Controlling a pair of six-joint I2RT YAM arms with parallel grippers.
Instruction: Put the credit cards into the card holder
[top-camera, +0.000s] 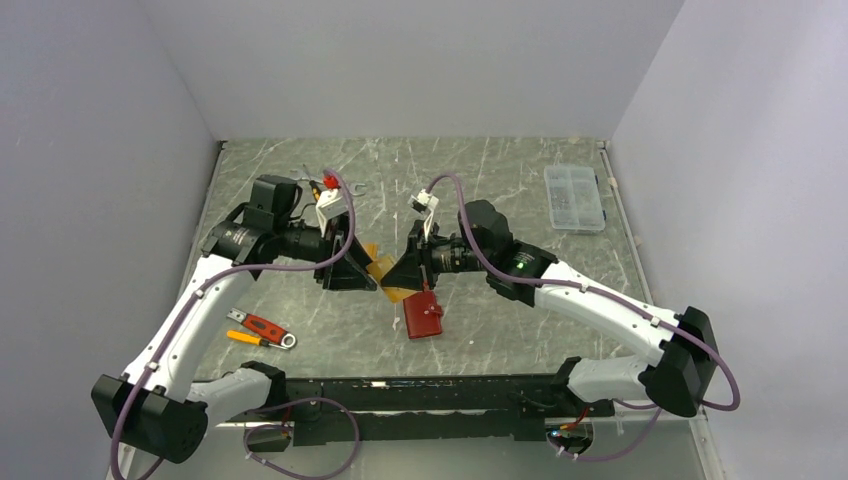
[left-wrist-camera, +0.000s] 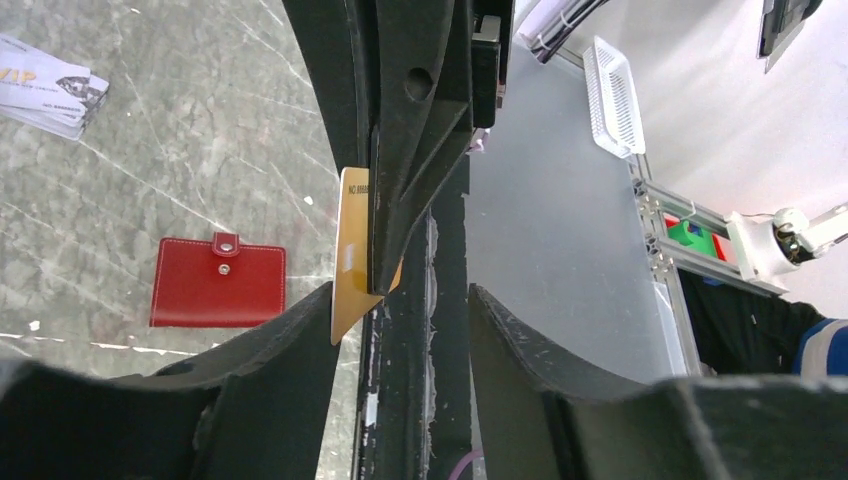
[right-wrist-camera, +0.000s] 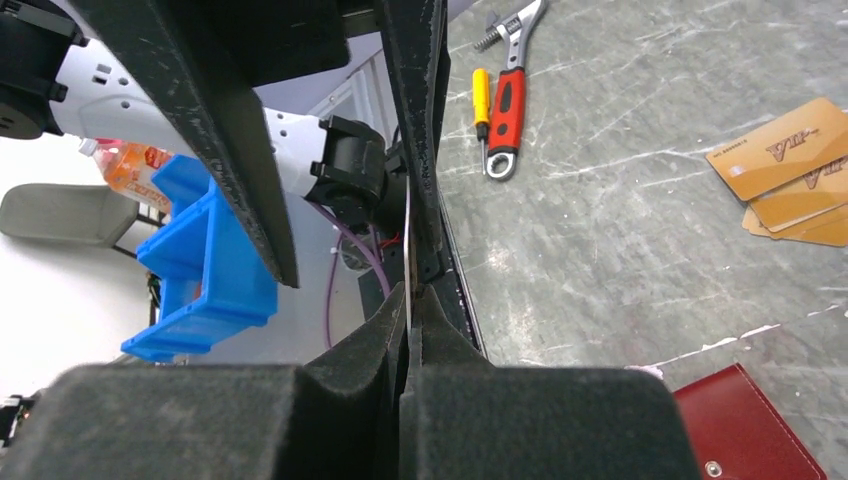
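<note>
A yellow card is pinched edge-on by my right gripper, which is shut on it. My left gripper stands open around the card's free end. In the left wrist view the card lies close to one left finger, with a wide gap to the other; whether they touch I cannot tell. The red card holder lies flat on the table below the right gripper, its snap strap visible. More cards lie in a loose overlapping pile, mostly hidden by the left gripper in the top view.
A red-handled wrench and a yellow-handled tool lie front left. More tools sit at the back left. The clear plastic box stands back right. Between holder and box lies a stack of whitish cards, hidden by the right arm in the top view.
</note>
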